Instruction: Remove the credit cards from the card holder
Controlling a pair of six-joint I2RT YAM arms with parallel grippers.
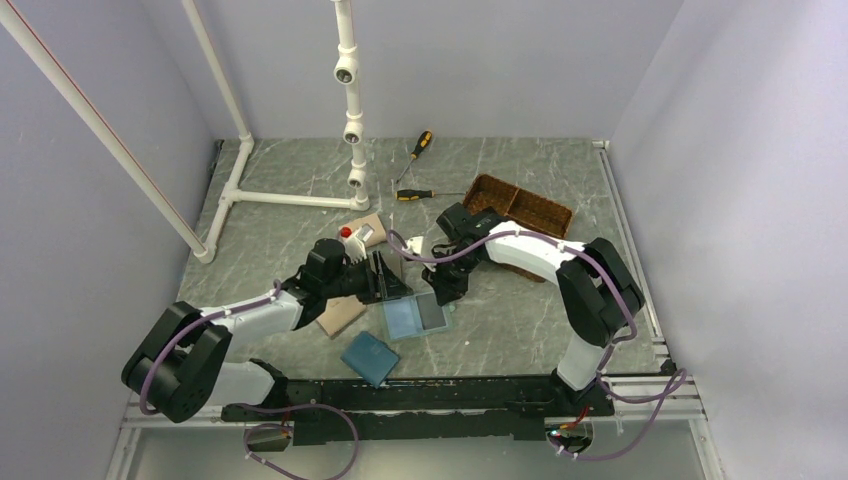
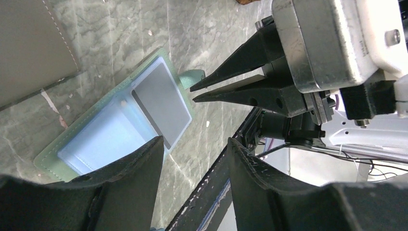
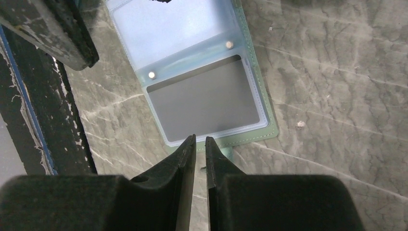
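Note:
A pale green card holder (image 1: 400,318) lies open on the marble table, with a light blue pocket side and a grey windowed side (image 3: 202,101). Its cards are hard to make out. My left gripper is over the holder, fingers apart with nothing seen between them. My right gripper is above the holder's grey-side edge by a small green tab (image 2: 191,77), its fingertips slightly apart; nothing shows held.
A blue folder (image 1: 370,357) lies near the front edge, tan pieces (image 1: 338,315) at left. A wicker basket (image 1: 540,210) and two screwdrivers (image 1: 414,195) are at the back.

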